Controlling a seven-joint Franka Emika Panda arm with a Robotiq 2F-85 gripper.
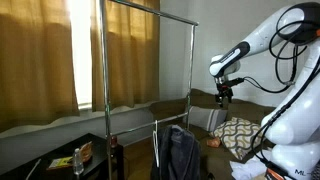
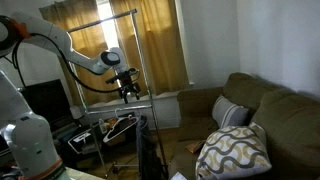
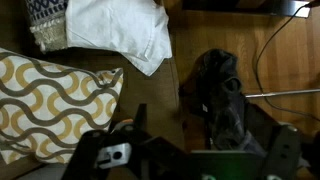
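High above the floor hangs my gripper, pointing down near the metal clothes rack. In the wrist view its dark fingers stand apart, open, with nothing visible between them. A dark garment hangs from the rack's low bar. Seen from above in the wrist view, the garment lies well below the gripper, towards the right. White hangers show near the rack in exterior view 2. Nothing touches the gripper in either exterior view.
The rack's tall posts rise near the arm. A brown sofa carries a wavy-patterned pillow and a striped cushion. White cloth lies beside the pillow in the wrist view. A dark table holds small items.
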